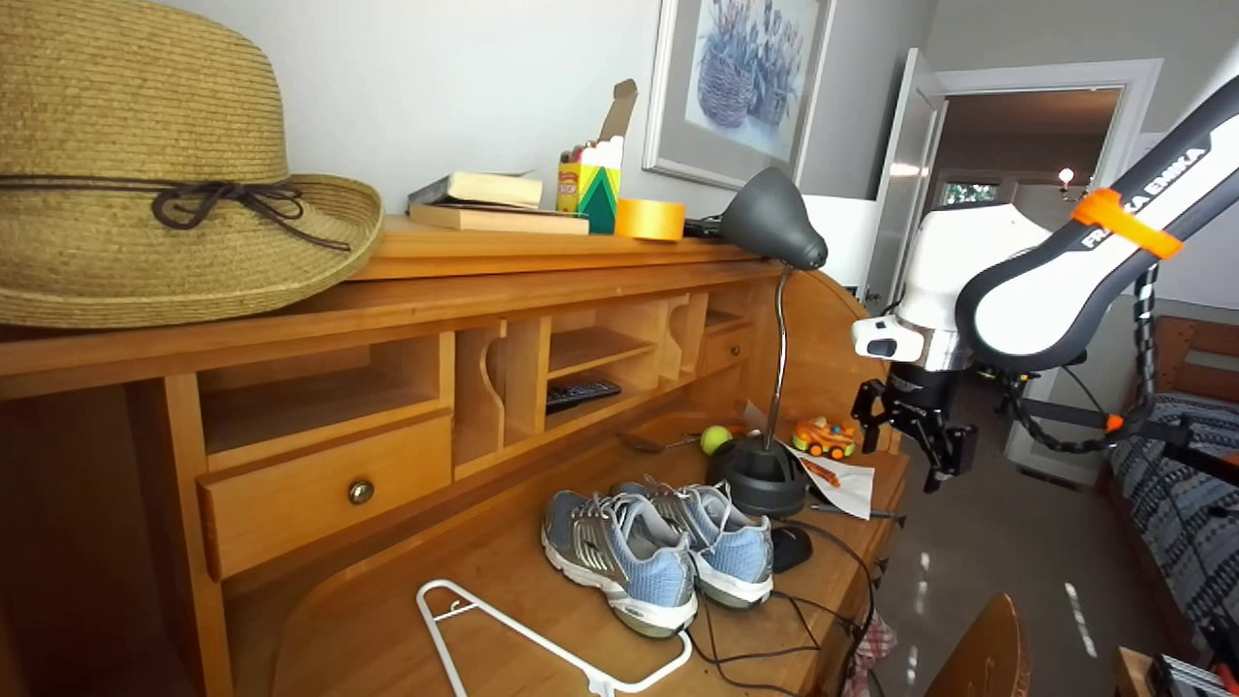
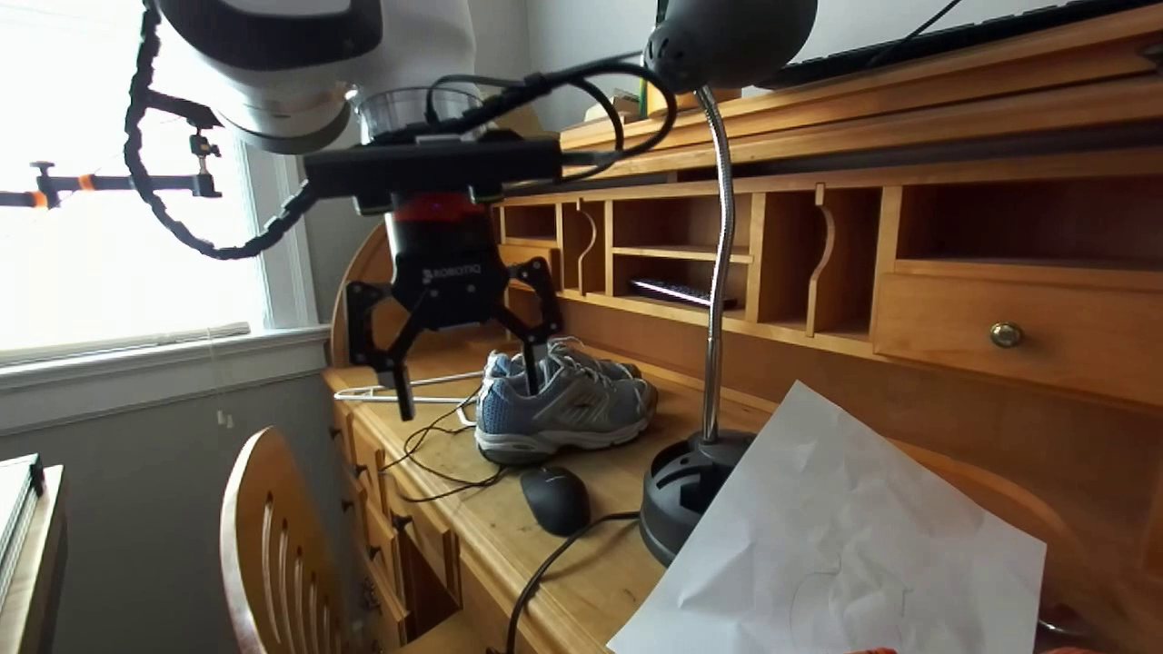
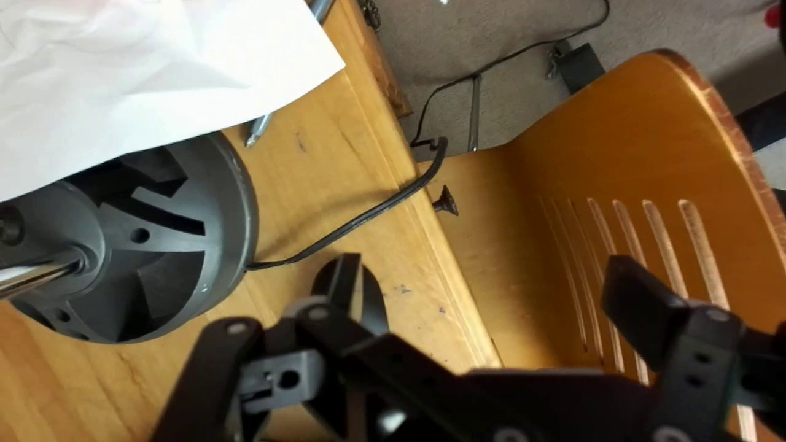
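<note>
Over the desk's front edge hangs my gripper [image 2: 469,394], open, with nothing between its fingers. In the wrist view its dark fingers straddle the desk edge, one over the black mouse [image 3: 373,302] and the other in front of the chair. The mouse is partly hidden by that finger. A pair of blue-grey running shoes [image 1: 650,546] rests on the desk, beside the mouse. The black lamp [image 1: 775,221] stands behind them on its round base [image 2: 665,512]. A white paper sheet [image 3: 155,81] lies by the lamp base, covering part of it in the wrist view.
A wooden chair [image 3: 589,184] stands against the desk front. A white hanger [image 1: 523,633], a green ball [image 1: 715,439], an orange toy car [image 1: 824,438] and cables share the desktop. A remote [image 1: 581,395] sits in a cubby. A straw hat [image 1: 139,151] is on top.
</note>
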